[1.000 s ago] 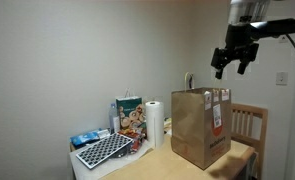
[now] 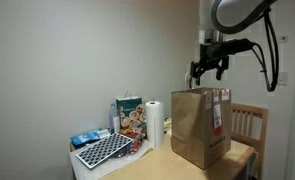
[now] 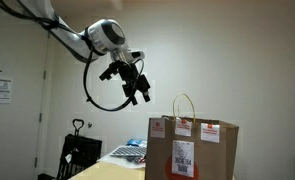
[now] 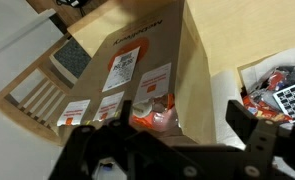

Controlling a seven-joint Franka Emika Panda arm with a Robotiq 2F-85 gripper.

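Note:
A large brown paper bag [image 2: 192, 128] stands upright on the wooden table, with orange print and white labels on one side. Its yellow handle [image 3: 184, 104] rises above the rim in the second exterior view. Over the bag's top hangs my gripper [image 2: 209, 72], open, with no object between its fingers. The wrist view looks down past my gripper onto the labelled side of the bag [image 4: 152, 50]. Something red and white [image 4: 157, 115] shows at the bag's opening; what it is cannot be made out.
A white roll [image 2: 154, 122], a patterned bag [image 2: 130, 115] and a gridded tray [image 2: 104, 149] stand left of the paper bag. A wooden chair [image 2: 249, 122] is behind it on the right. Bare tabletop [image 2: 157, 166] lies in front.
In the first exterior view my gripper has moved leftward, from above the bag's right side to over its top. The bag has not moved.

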